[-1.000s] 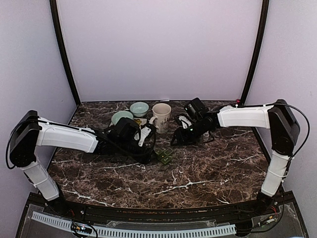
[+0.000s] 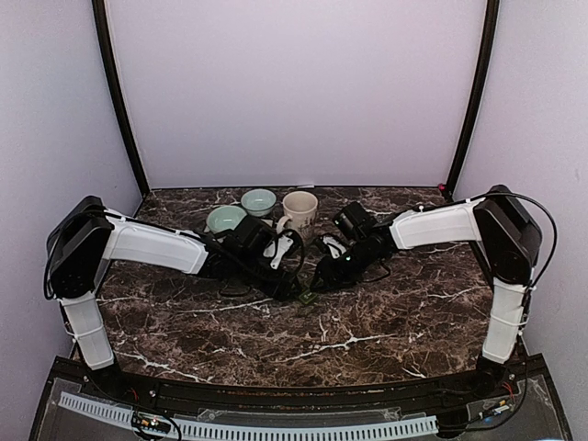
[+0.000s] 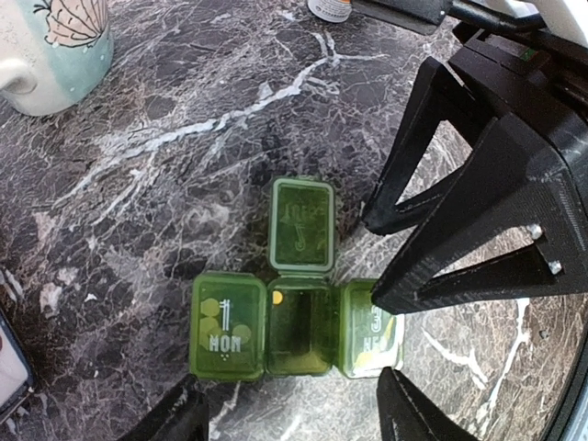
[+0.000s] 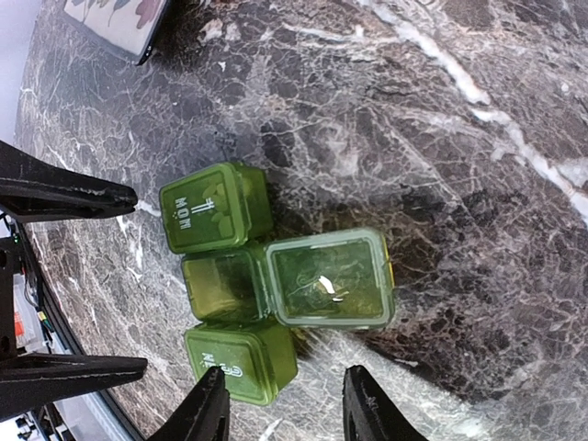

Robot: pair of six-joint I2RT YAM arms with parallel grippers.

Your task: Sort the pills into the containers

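Observation:
A green three-compartment pill box (image 3: 297, 335) lies on the marble table. Its middle compartment's lid (image 3: 300, 224) is flipped open; the outer two, one marked MON (image 3: 228, 326), are closed, with pills showing in the MON one. My left gripper (image 2: 296, 290) is low over the box, its fingertips at the bottom of the left wrist view, open around empty space. My right gripper (image 2: 322, 285) is beside it from the right, also open, its fingertips at the bottom of the right wrist view; its black body hangs over the right compartment in the left wrist view.
A mug (image 2: 299, 219) and two pale green bowls (image 2: 258, 202) stand at the back, partly behind the arms. A flat pale object (image 4: 118, 23) lies near the box. The front of the table is clear.
Both arms have moved inward toward the box; my right gripper has come down and toward the front, now closer to my left gripper and covering more of the box.

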